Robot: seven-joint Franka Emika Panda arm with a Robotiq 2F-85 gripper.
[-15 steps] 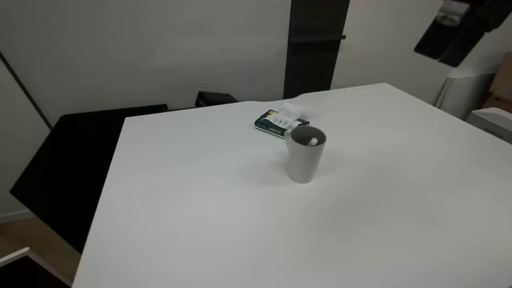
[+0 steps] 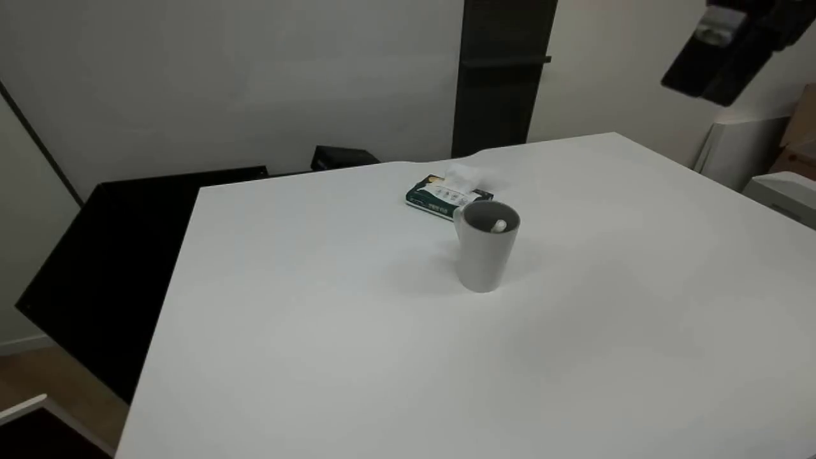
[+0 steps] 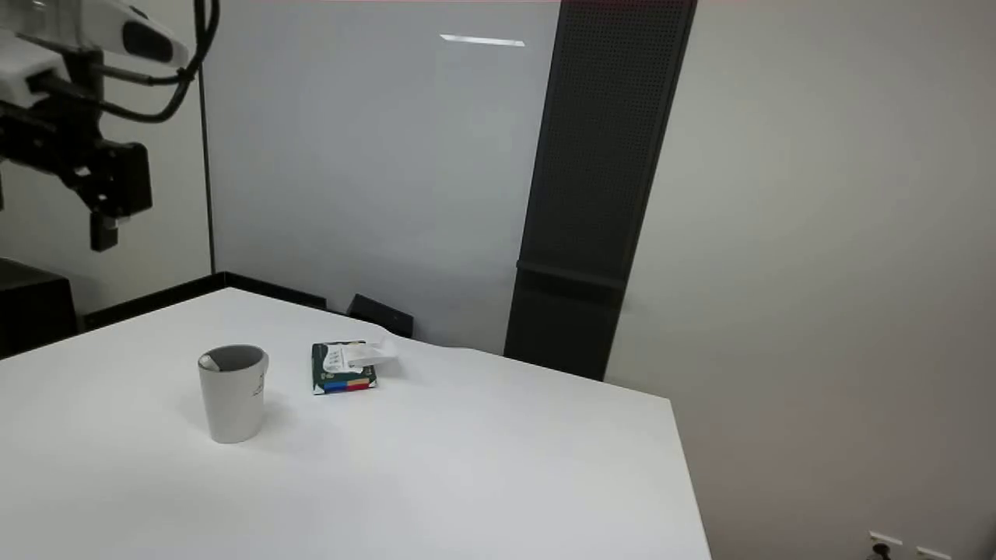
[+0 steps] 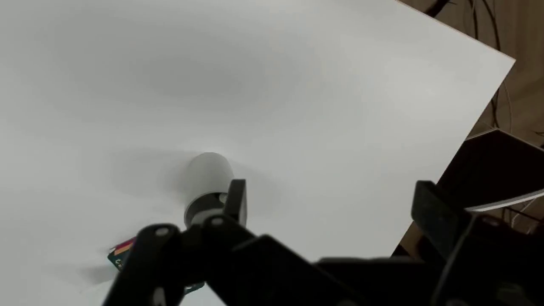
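A light grey mug (image 2: pixel 483 256) stands upright on the white table, its handle towards the tissue pack. Inside it leans a small white stick-like object (image 2: pixel 498 226), its upper end just at the rim; its lower part is hidden. In exterior view 2 the mug (image 3: pixel 233 401) is at the left. My gripper hangs high above the table, apart from everything on it. Its two fingers are wide apart in the wrist view, with only bare table seen between them. One finger (image 4: pixel 235 199) partly covers the view of the mug (image 4: pixel 208 173).
A green tissue pack (image 2: pixel 440 200) with a white tissue (image 2: pixel 462 178) sticking out lies just behind the mug. Most of the white table (image 2: pixel 321 336) is bare. A black box-like object (image 2: pixel 342 157) sits beyond the far edge.
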